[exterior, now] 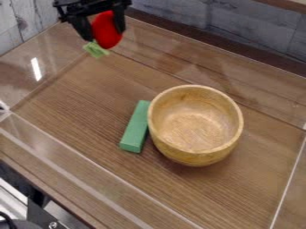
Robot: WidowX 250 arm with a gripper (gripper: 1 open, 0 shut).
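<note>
My gripper [86, 25], dark and seen at the top left of the camera view, holds up a red object [107, 29]; its fingers are on either side of it. A small light-green item [96, 49] shows just below the red object. A round wooden bowl [195, 124] sits empty at the right of the table. A green bar-shaped block [135, 126] lies just left of the bowl.
The wooden table [72, 161] is clear across its left and front. The bowl takes up much of the right middle; the back right is bare.
</note>
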